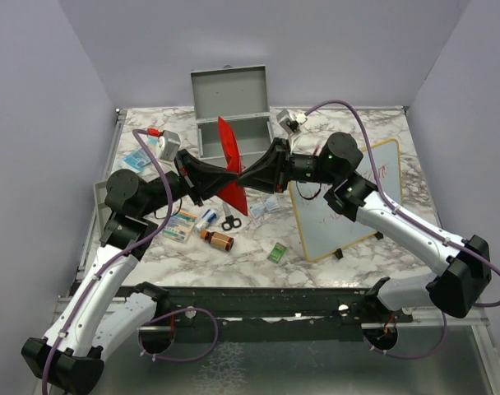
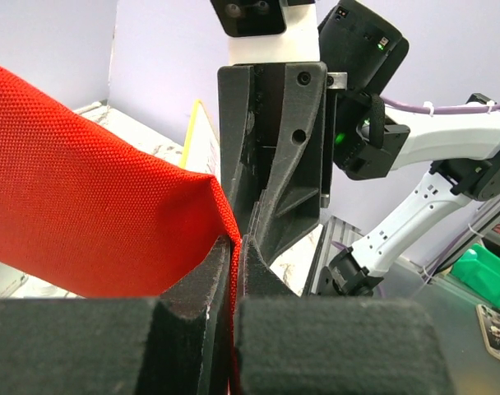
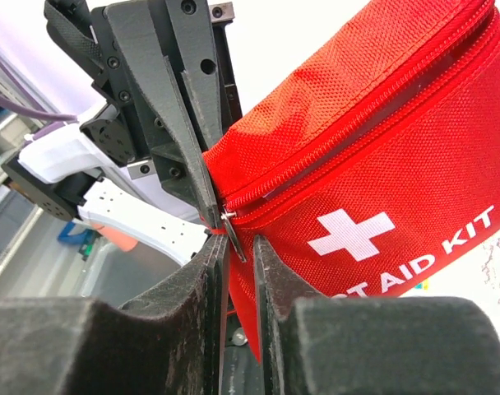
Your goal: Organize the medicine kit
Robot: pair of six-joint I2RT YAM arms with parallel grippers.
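Observation:
A red first aid kit pouch (image 1: 230,152) with zip and white cross hangs upright between my grippers above the table. My left gripper is shut on the pouch's edge. My right gripper is at the pouch's end, by the metal zipper pull (image 3: 233,230); whether its fingers grip the pull cannot be told. Below lie scissors (image 1: 230,221), a brown bottle (image 1: 217,239), a white-blue bottle (image 1: 206,219), a green packet (image 1: 277,252) and other flat packs.
An open grey case (image 1: 233,133) stands at the back centre. A board with a yellow edge (image 1: 349,234) lies on the right. Marble table (image 1: 316,271) shows bare at the front.

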